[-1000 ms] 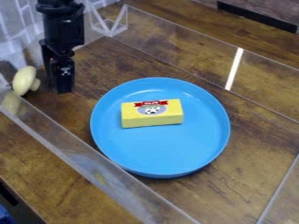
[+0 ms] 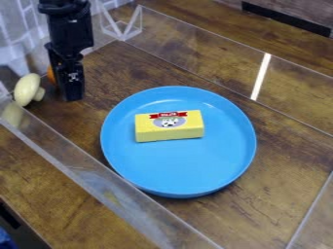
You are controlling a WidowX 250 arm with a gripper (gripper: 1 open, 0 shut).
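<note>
My black gripper (image 2: pixel 66 80) is at the upper left, low over the wooden counter, with its fingers apart. Just left of it and partly behind it is a small orange object (image 2: pixel 51 76), too hidden to make out. A pale cream, rounded object (image 2: pixel 26 90) lies to the gripper's left by the clear wall. A blue plate (image 2: pixel 176 170) sits in the middle right, with a yellow box (image 2: pixel 169 124) with a red label lying on it.
Clear panels border the wooden counter (image 2: pixel 78 195) on the left and right. Bare wood shows around the plate and behind it toward the back.
</note>
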